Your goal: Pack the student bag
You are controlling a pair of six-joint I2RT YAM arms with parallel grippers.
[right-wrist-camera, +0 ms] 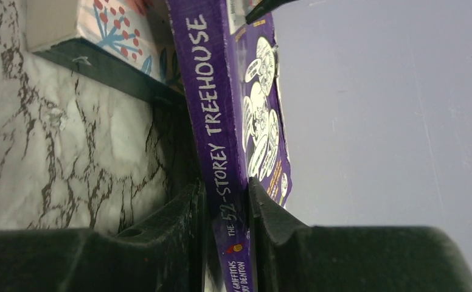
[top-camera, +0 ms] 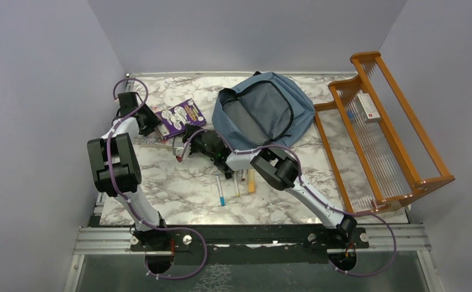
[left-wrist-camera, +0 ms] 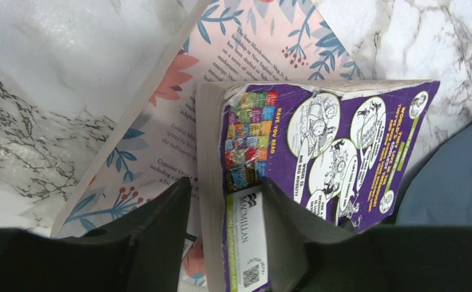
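Note:
A purple paperback (top-camera: pixel 187 117), its spine reading "The 52-Storey Treehouse", leans off the table at the back left. My right gripper is shut on its spine side, one finger on each face. At the opposite end, my left gripper stands slightly open around the book's edge, with one finger over the cover and the other beside the pages. Underneath lies a pink floral book (left-wrist-camera: pixel 142 143), partly covered. In the top view, the blue bag (top-camera: pixel 298 108) stands unzipped at the back centre, close to the purple book's right side.
A blue pen (top-camera: pixel 221 190), a yellow stick-like item (top-camera: pixel 251 181) and other slim items lie in front of the right arm. At right stands a wooden rack (top-camera: pixel 414 118) with a white box (top-camera: pixel 368 107) in it. The front-left table is mostly clear.

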